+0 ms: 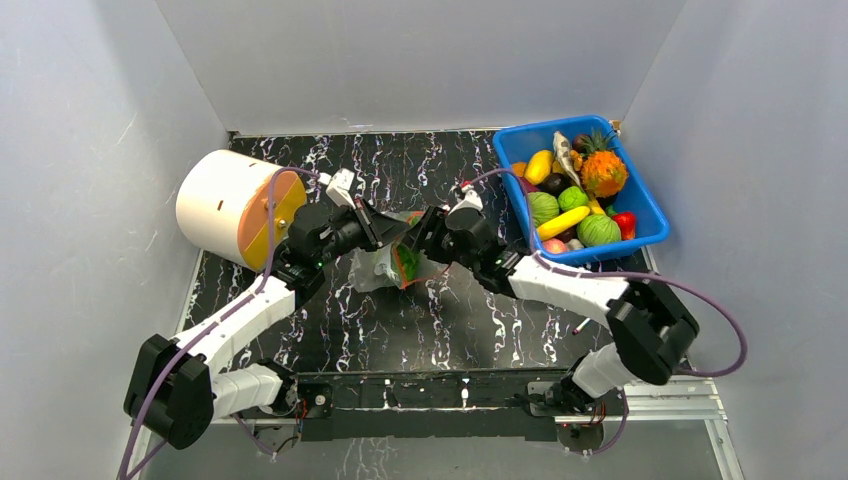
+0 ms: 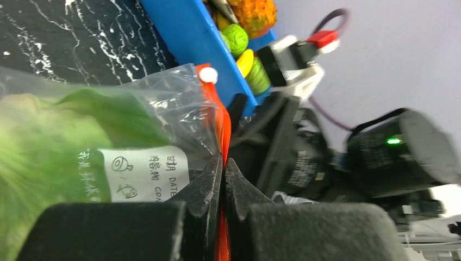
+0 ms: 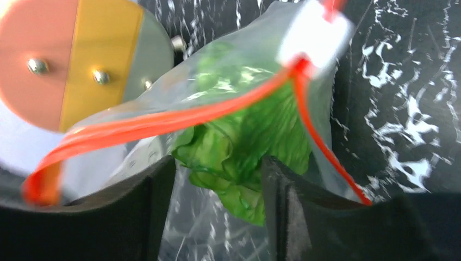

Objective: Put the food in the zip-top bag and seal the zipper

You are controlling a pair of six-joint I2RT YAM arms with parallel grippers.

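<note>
A clear zip bag [image 1: 370,272] with an orange zipper edge [image 3: 179,115] holds green leafy food [image 3: 234,152]. The left wrist view shows its white label [image 2: 145,173] and a white slider [image 2: 207,75] at one end of the orange strip. My left gripper is shut on that strip, tips pinched together. My right gripper stands part open at the bag's mouth, its fingers [image 3: 159,187] apart in front of the leaves. Whether they touch the leaves I cannot tell. The blurred white slider [image 3: 315,35] sits at the zipper's corner. From above, both grippers largely cover the mouth.
A blue bin [image 1: 640,228] full of fruit and vegetables stands at the back right, behind the right arm. Left of the bag lies a large cream cylinder [image 1: 228,205] with an orange end. Dark marbled table [image 1: 400,345] is clear in front.
</note>
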